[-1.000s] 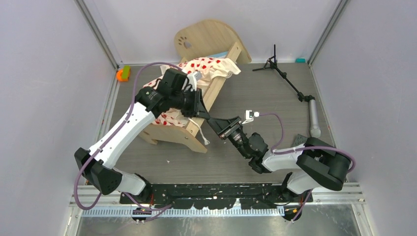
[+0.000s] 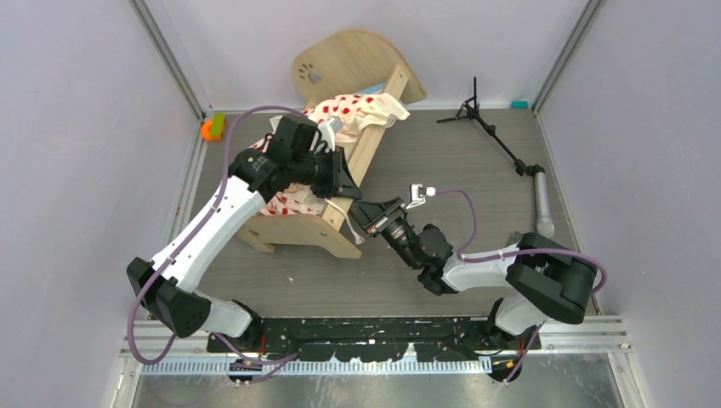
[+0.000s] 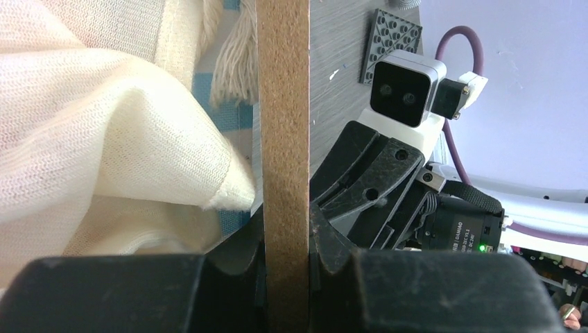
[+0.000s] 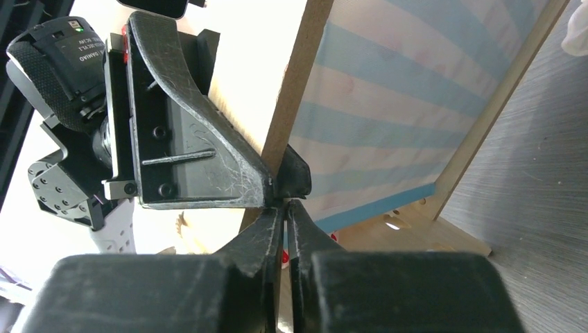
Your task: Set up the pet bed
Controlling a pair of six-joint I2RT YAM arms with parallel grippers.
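Observation:
The wooden pet bed (image 2: 293, 229) stands tilted at left of centre, its paw-cut headboard (image 2: 353, 64) against the back wall. Across its right side rail (image 2: 366, 157) my left gripper is shut, a finger on each face of the wood. Red-spotted cream cloth (image 2: 353, 109) lies bunched in the bed and over the rail. My right gripper is beside the rail near the left fingers (image 4: 208, 146), with a narrow gap between its fingertips and nothing seen held. Blue-striped fabric (image 4: 388, 118) is stretched beneath the rail.
A white cord (image 2: 347, 223) hangs off the bed's front right. A black stand (image 2: 493, 132) and a grey cylinder (image 2: 543, 206) stand at right; an orange-green object (image 2: 212, 127) is at back left. The floor right of the bed is clear except for the stand, the cylinder and a grey studded plate.
The bed has shifted slightly to the left and toward the back wall, with my left gripper still on its rail. The right arm has moved left along with it.

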